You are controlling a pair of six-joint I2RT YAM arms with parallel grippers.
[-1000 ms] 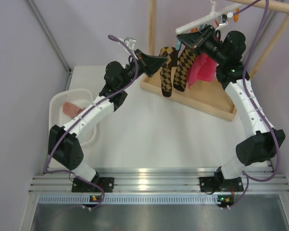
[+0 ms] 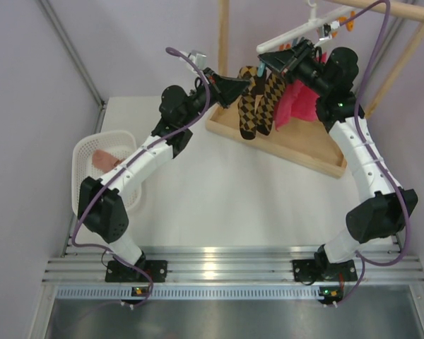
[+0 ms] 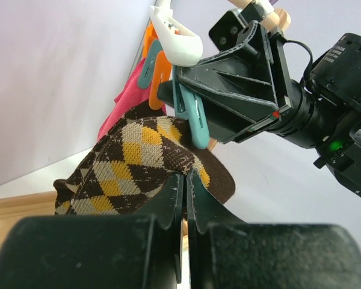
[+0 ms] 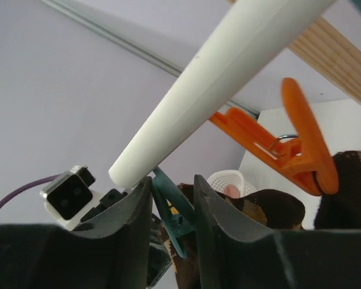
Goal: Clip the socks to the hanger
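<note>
A brown sock with yellow and cream checks (image 3: 117, 171) hangs below the white hanger (image 2: 297, 32). My left gripper (image 2: 246, 86) is shut on the edge of its fabric, which shows at the fingertips in the left wrist view. At the hanger's near end, a teal clip (image 3: 195, 117) hangs in front of the sock's dark cuff. My right gripper has its fingers apart on either side of this teal clip; whether they press on it is unclear. Whether the clip's jaws have the cuff between them cannot be seen.
An orange clip (image 4: 310, 141) and a pink sock (image 2: 297, 102) are farther along the hanger. Beneath lies a wooden base (image 2: 314, 159). A white basket (image 2: 81, 166) with a reddish-brown cloth (image 2: 104, 160) stands at the left. The table's middle is clear.
My left gripper has shifted slightly right, closer to the clip, and the near sock has moved a little with it. In the top view the right arm looks unchanged.
</note>
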